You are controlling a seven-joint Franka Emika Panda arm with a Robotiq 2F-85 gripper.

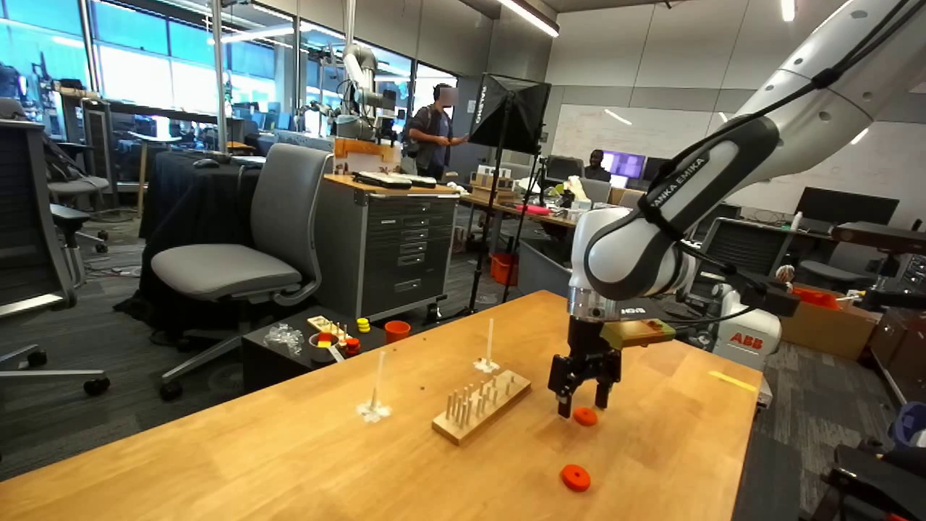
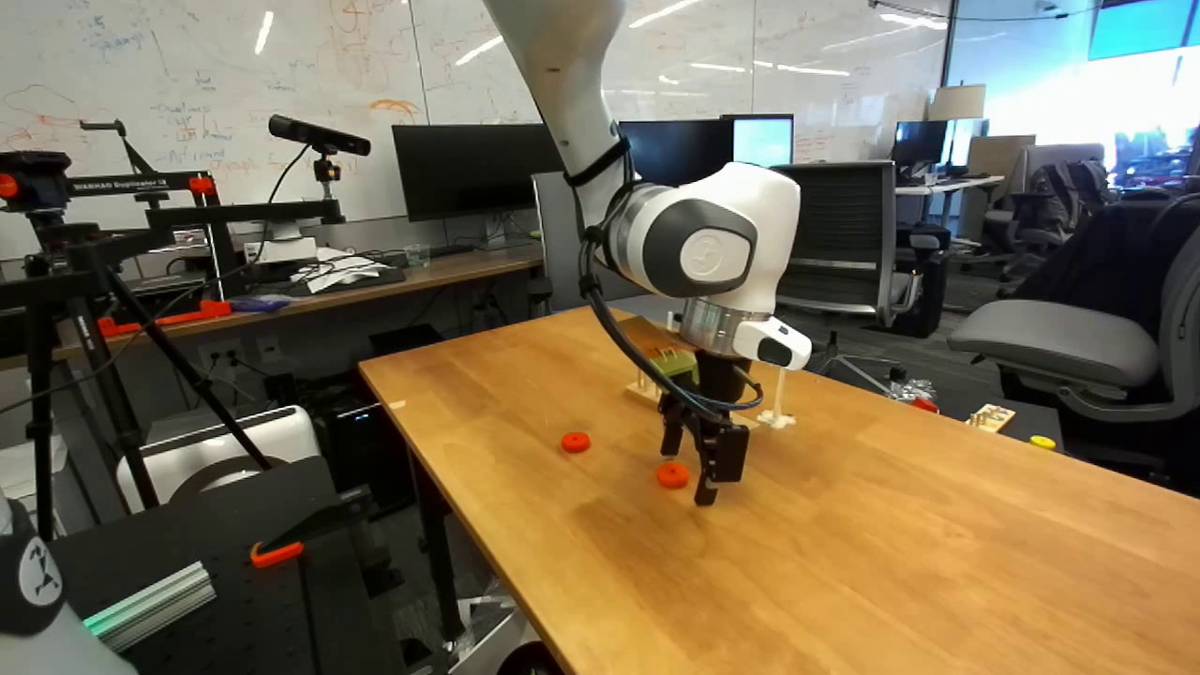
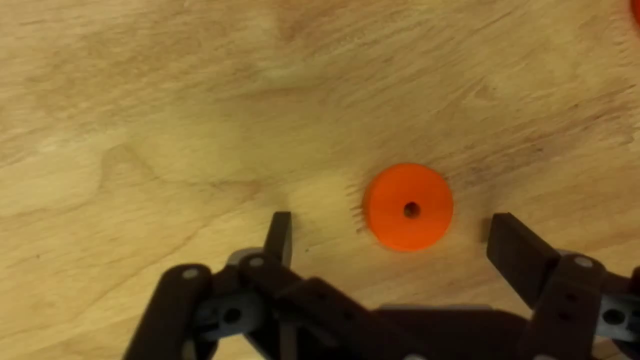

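In the wrist view an orange-red disc (image 3: pixel 390 207) with a small centre hole lies flat on the wooden table. My open gripper (image 1: pixel 583 407) is low over the table around this disc (image 1: pixel 586 417). Bare wood shows between the disc and each of the fingers (image 3: pixel 279 237), with the gap on the right a little smaller. From the second exterior view, the same disc (image 2: pixel 672 476) sits between the fingertips (image 2: pixel 706 493). A second orange-red disc (image 1: pixel 575 477) rests apart on the table, and only its edge (image 3: pixel 637 11) enters the wrist view.
A wooden peg board (image 1: pixel 482 407) with several pegs is beside the gripper. Two upright white rods (image 1: pixel 490 340) stand on the table beyond it. A dark box (image 1: pixel 269 369) with small parts sits past the table's edge. The table's near left is bare.
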